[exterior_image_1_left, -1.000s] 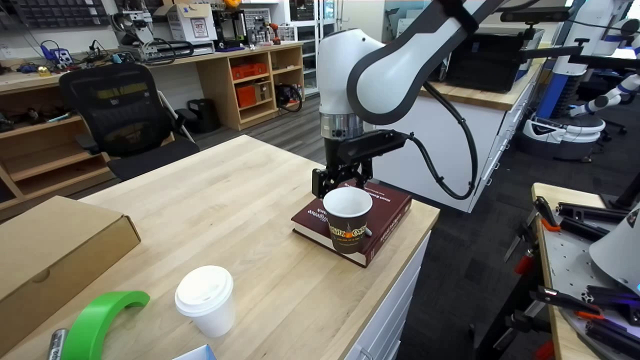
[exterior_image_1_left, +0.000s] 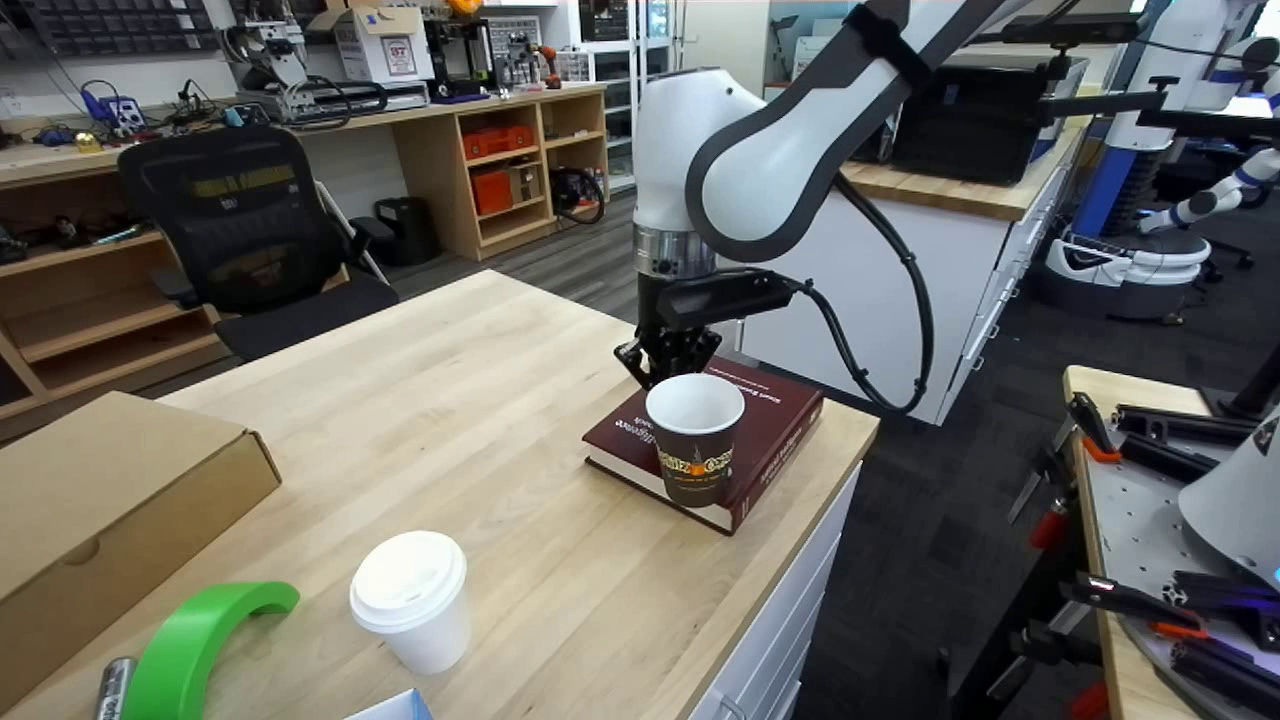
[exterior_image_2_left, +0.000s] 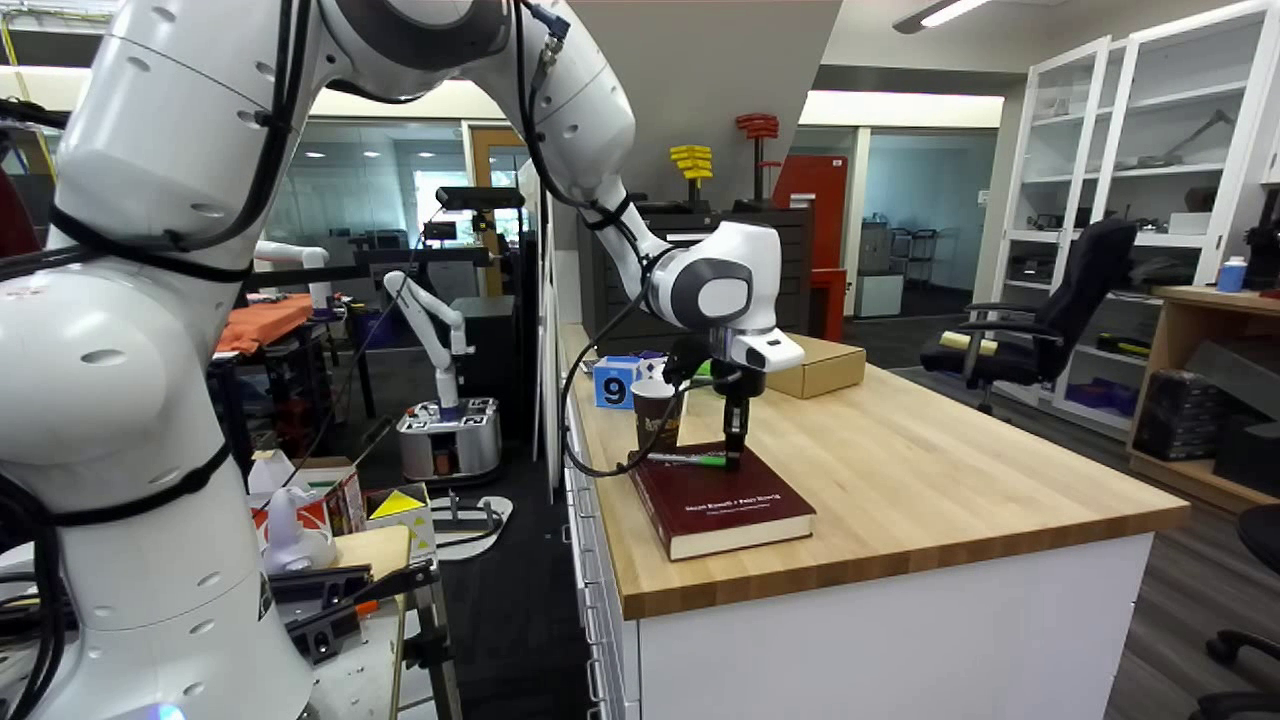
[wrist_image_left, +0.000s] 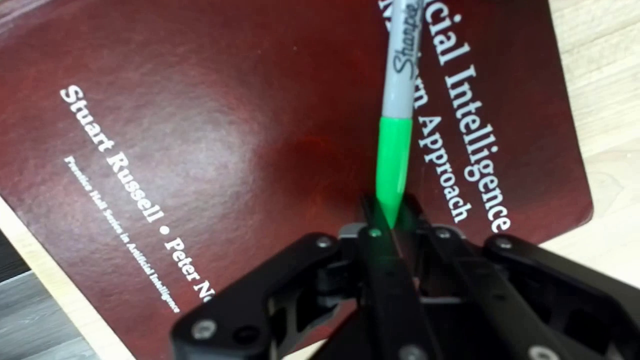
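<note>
A Sharpie marker with a grey barrel and green cap (wrist_image_left: 393, 159) lies over the dark red book (wrist_image_left: 288, 108), across its printed title. My gripper is shut on the tip of that green cap. In exterior view 2 the marker (exterior_image_2_left: 686, 458) looks level, close above or on the cover; whether it touches cannot be told. The fingers (exterior_image_2_left: 735, 434) point straight down at the book. A brown paper cup (exterior_image_1_left: 693, 466) stands upright on the book, and in exterior view 1 it hides the fingertips and marker.
A white lidded cup (exterior_image_1_left: 414, 600), a green arch (exterior_image_1_left: 198, 648) and a cardboard box (exterior_image_1_left: 108, 504) are elsewhere on the table. A blue box with a 9 (exterior_image_2_left: 615, 383) sits behind the brown cup. The table's middle is clear; its edge is near the book.
In exterior view 1 my gripper has shifted slightly left, and its spread fingers have come together. The marker end that showed right of the brown cup is out of sight.
</note>
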